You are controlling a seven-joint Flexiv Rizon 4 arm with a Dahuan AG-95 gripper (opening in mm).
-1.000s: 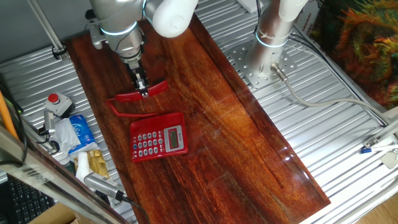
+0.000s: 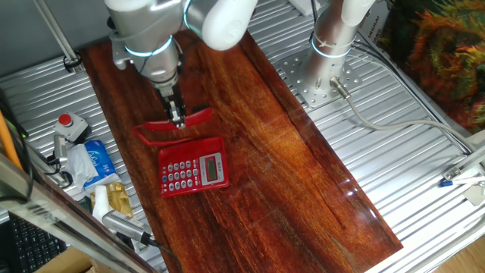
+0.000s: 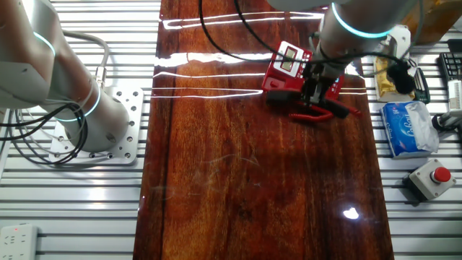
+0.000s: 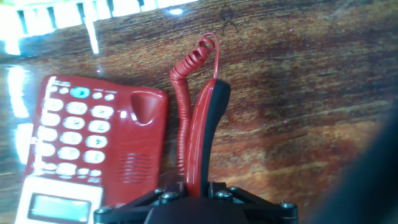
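A red desk phone base [image 2: 189, 186] with grey keys and a small display lies on the wooden board, and the wrist view shows the same base [image 4: 134, 149] at left. My gripper [image 2: 178, 123] is shut on the red handset [image 2: 200, 117], gripping it around its middle. In the wrist view the handset [image 4: 200, 137] runs up from between the fingers, red on one side and black on the other. Beside it hangs the coiled red cord [image 4: 181, 93]. The handset is apart from the base; its exact height above the board is hard to tell.
Along the board's edge stand a red-buttoned box [image 2: 70, 125], a blue tissue pack [image 2: 97, 163] and a grey handheld tool [image 2: 125, 226]. Much of the wooden board [image 2: 292, 189] is bare. The arm's base [image 2: 322, 80] is bolted down on the opposite side.
In exterior view 1, my gripper and the handset have shifted slightly down and right, closer to the phone base. The base has stayed put.
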